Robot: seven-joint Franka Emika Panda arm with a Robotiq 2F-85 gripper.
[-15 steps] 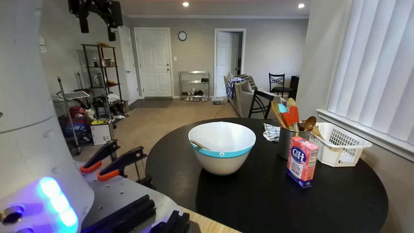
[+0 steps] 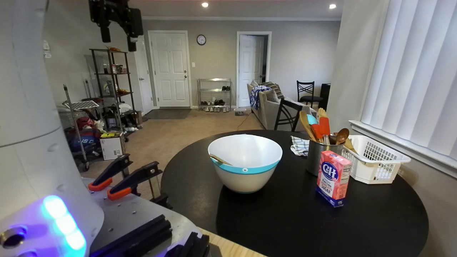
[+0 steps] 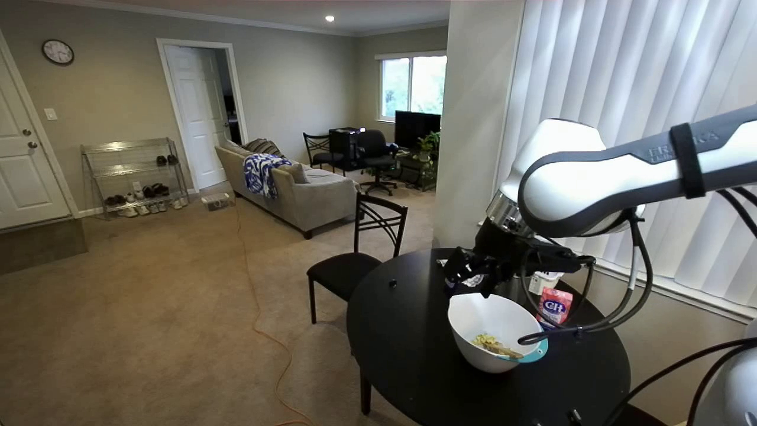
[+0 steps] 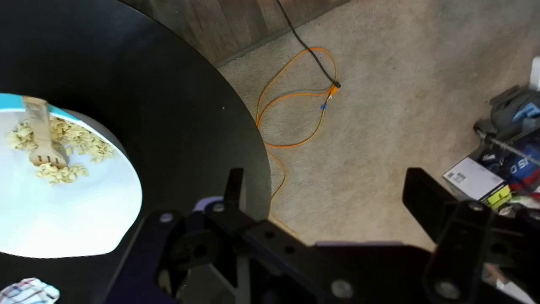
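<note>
On the black round table stands a white bowl [image 2: 245,171] with a turquoise band. Inside it, in the wrist view, lie small pale pasta-like pieces [image 4: 83,139] and a wooden slotted utensil [image 4: 43,131], its handle resting on the bowl's rim. My gripper is open with nothing between its fingers. The wrist view has it over the table edge and carpet, to the right of the bowl. In exterior view 1 the gripper [image 2: 119,43] hangs high at the upper left, well above the tabletop.
A pink sugar box [image 2: 333,177], a metal holder [image 2: 315,158] of utensils and a white basket [image 2: 379,165] occupy the table's right side. A checked cloth [image 2: 300,145] lies behind them. Orange clamps [image 2: 120,192] sit by the arm's base. The table's front is clear.
In exterior view 1 my gripper has shifted slightly right and down. It was open before as well. The bowl and the other table items have not moved.
</note>
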